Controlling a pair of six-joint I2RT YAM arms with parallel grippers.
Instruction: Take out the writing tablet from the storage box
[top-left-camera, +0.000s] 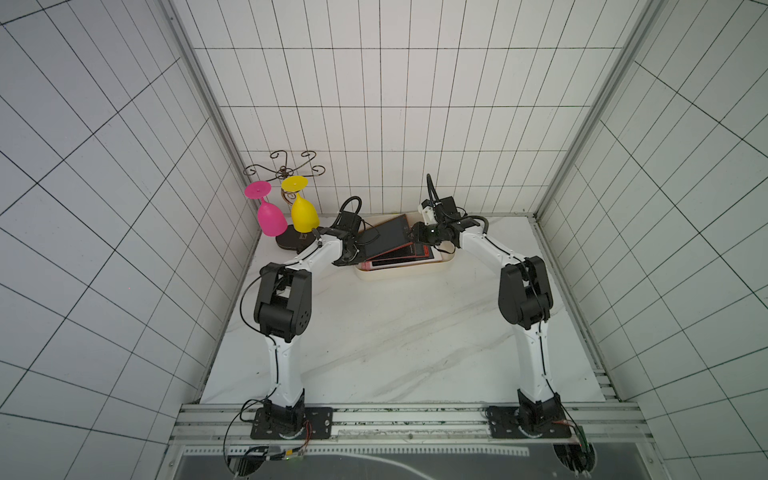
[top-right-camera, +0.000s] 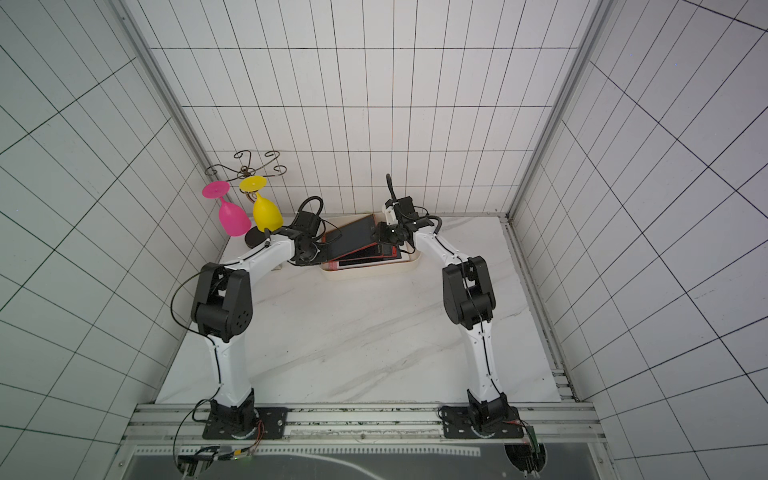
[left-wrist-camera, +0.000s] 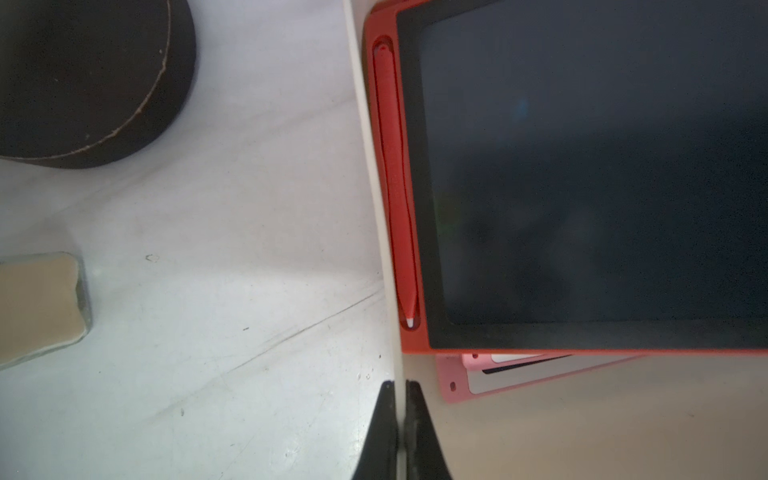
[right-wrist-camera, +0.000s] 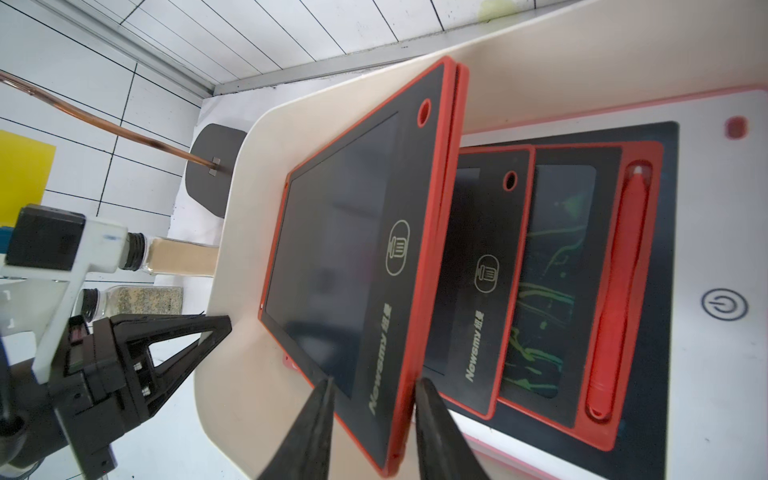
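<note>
The cream storage box (top-left-camera: 400, 271) holds red-framed writing tablets. The top tablet (right-wrist-camera: 336, 248) has its right end raised and tilted above a second red tablet (right-wrist-camera: 480, 320) and a larger white-framed one (right-wrist-camera: 720, 360). My right gripper is part open at the raised end, one finger against the tablet's edge; whether it grips is unclear. My left gripper is shut on the box's thin left rim, beside the top tablet's pen end.
Pink (top-left-camera: 271, 218) and yellow (top-left-camera: 304, 214) glasses hang on a stand at the back left. Small jars (right-wrist-camera: 176, 257) stand left of the box. The table's front and middle (top-left-camera: 400, 336) are clear.
</note>
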